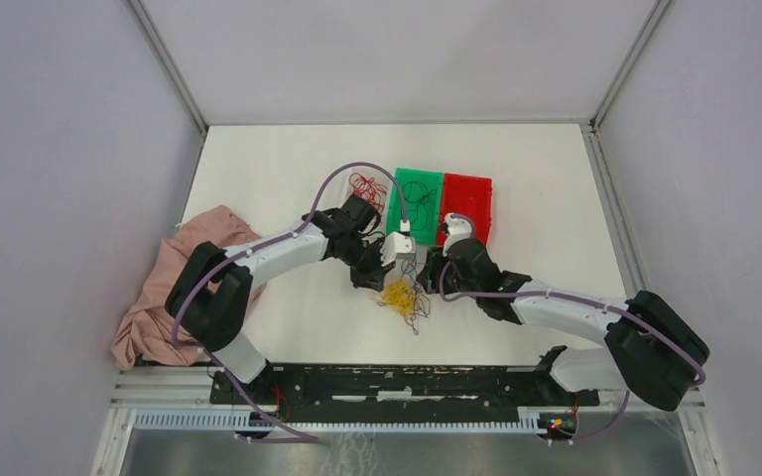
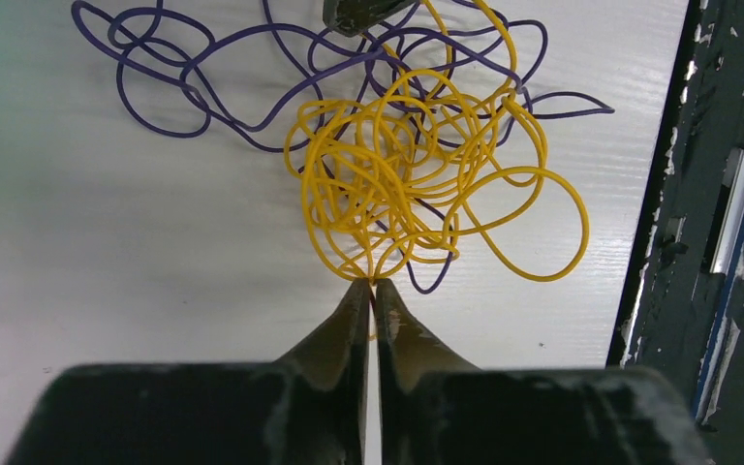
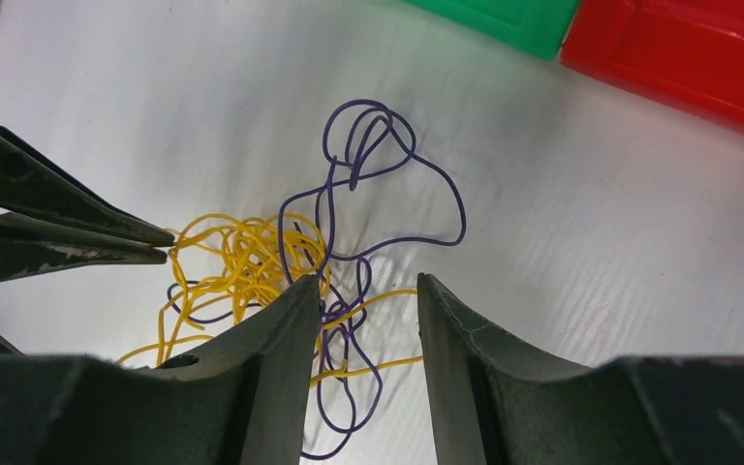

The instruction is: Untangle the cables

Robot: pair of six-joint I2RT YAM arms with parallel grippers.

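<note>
A yellow cable [image 2: 387, 184] lies in a loose bundle on the white table, tangled with a dark purple cable [image 2: 252, 34]. At the near edge of the bundle, the tips of my left gripper are closed together on a yellow strand. The right wrist view also shows the left fingers [image 3: 107, 237] pinching yellow loops. My right gripper is open over the tangle, with yellow and purple strands in view between its fingers. Whether those strands lie within its grasp or below it, I cannot tell.
Behind the tangle stand a green bin [image 1: 400, 231] with a dark cable inside and an empty red bin [image 1: 471, 198]. Red cable [image 1: 367, 186] lies left of them. A pink cloth [image 1: 189, 268] covers the table's left side. The right side is clear.
</note>
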